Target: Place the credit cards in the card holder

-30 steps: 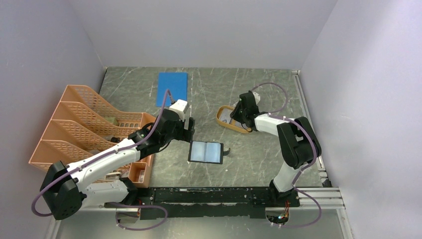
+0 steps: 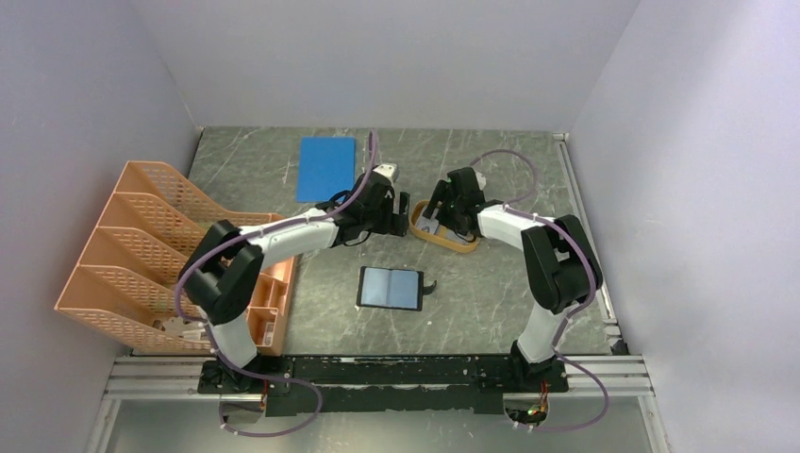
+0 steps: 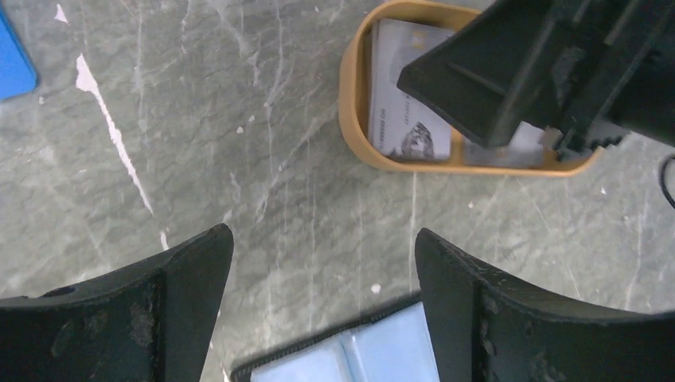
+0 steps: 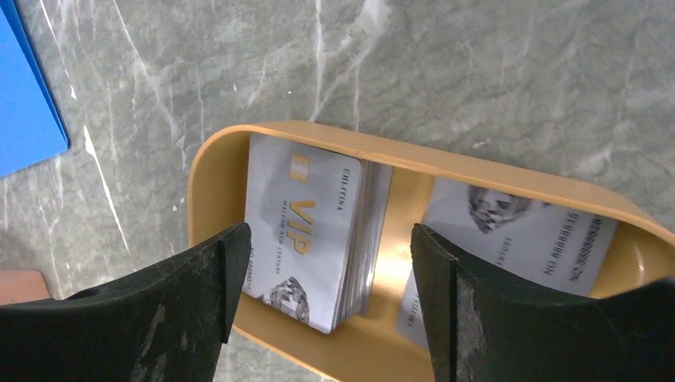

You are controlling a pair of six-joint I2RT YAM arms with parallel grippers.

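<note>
Silver cards lie in a tan oval tray: a stack of VIP cards at its left end and another silver card to the right. Over the tray hangs my right gripper, its fingers parted around the view of the stack, nothing held. The card holder lies spread flat on the table, black-edged with pale clear pockets. Left of the tray and above the table is my left gripper, its fingers parted and empty. In the left wrist view the holder's edge shows low between the fingers.
A blue sheet lies at the back left. The large orange organizer with several compartments fills the left side. Both grippers are close together near the tray. Bare table lies to the right of the holder.
My left arm has swung right and a little back, towards the tray. The right gripper has shifted slightly left over the tray, its fingers spreading wider. Tray and holder have stayed put.
</note>
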